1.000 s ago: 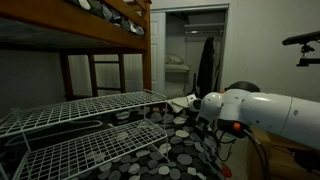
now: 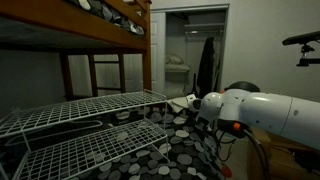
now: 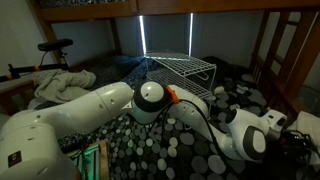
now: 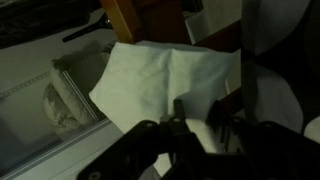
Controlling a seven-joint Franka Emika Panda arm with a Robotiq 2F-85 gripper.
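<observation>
A white cloth (image 4: 165,80) fills the middle of the dark wrist view, lying over or against a brown wooden post. My gripper reaches in from the bottom of that view, its dark fingertips a little apart in front of the cloth. Whether any fold lies between them is too dark to tell. In exterior view 2 the arm stretches to the right, and the gripper (image 3: 285,137) is close to white cloth (image 3: 302,122) at the bunk's edge. Exterior view 1 shows the gripper end small and partly hidden behind the arm.
A white wire rack (image 2: 85,110) stands under the wooden bunk frame (image 2: 80,42). Dark bedding with pale dots (image 3: 190,155) spreads beneath the arm. An open closet (image 2: 195,60) is behind, and a brown cardboard box (image 2: 283,155) sits at the right.
</observation>
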